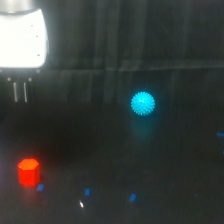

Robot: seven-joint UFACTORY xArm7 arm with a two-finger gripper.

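A spiky light-blue ball (143, 103) rests on the dark surface, right of the middle of the camera view. Low on the left stands a bright red-orange block (29, 173) with a many-sided outline. My gripper (20, 99) hangs at the upper left below the white arm end, well above the red block in the picture and far left of the ball. Its two thin fingers stand apart, with only dark background visible between them, touching neither object.
Small blue marks (87, 191) and a tiny white fleck (81, 204) dot the front of the dark surface. Another blue mark (220, 134) shows at the right edge. Dark cloth (130, 45) hangs behind. Between ball and block the surface looks clear.
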